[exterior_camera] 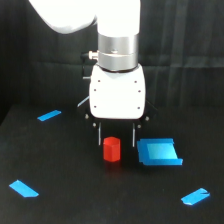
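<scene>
A small red block (pixel 112 150) stands on the black table near the middle of the view. My gripper (pixel 117 142) hangs over it, pointing down, with its two thin dark fingers apart. The left finger (pixel 100 133) shows just left of the block's top, the right finger (pixel 134 134) to its right with a gap. Nothing is seen gripped. Whether the fingertips are level with the block or behind it is hard to tell.
To the right of the block lies a shallow blue open box (pixel 158 162) with a lighter inside. Blue tape strips mark the table: back left (pixel 49 115), front left (pixel 23 188) and front right (pixel 195 197). Between them the dark surface is mostly bare.
</scene>
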